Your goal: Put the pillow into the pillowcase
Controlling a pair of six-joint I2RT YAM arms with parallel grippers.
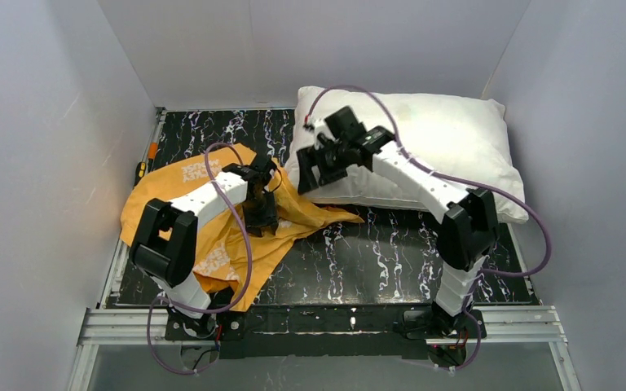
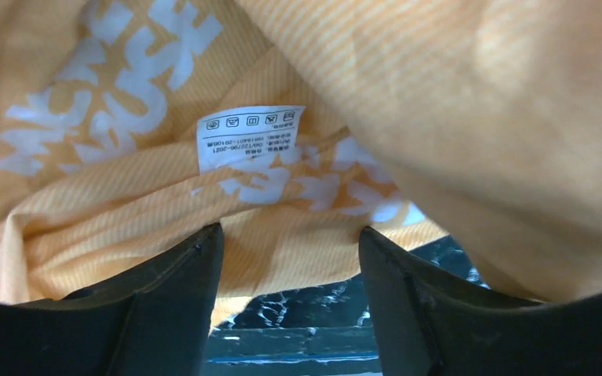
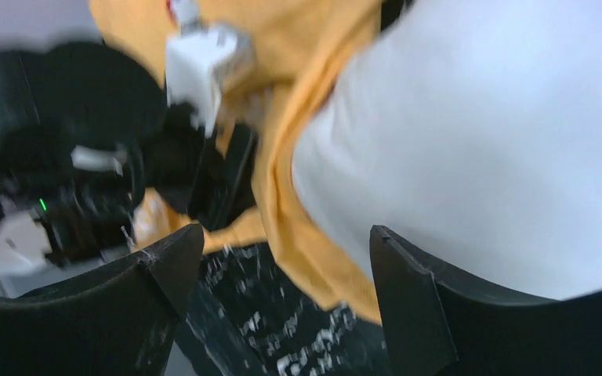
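The orange pillowcase, with white printing, lies crumpled over the left half of the board; its care label shows in the left wrist view. My left gripper is down on the cloth, fingers part open over its folds; whether they pinch any cannot be told. The white pillow fills the back right, overlapping the pillowcase's edge. My right gripper hangs open at the pillow's left end, blurred by motion; in the right wrist view the pillow and cloth lie beyond its fingers.
The dark marble board is clear at the front centre and right. Grey walls enclose the sides and back. Orange-handled tools lie along the left edge.
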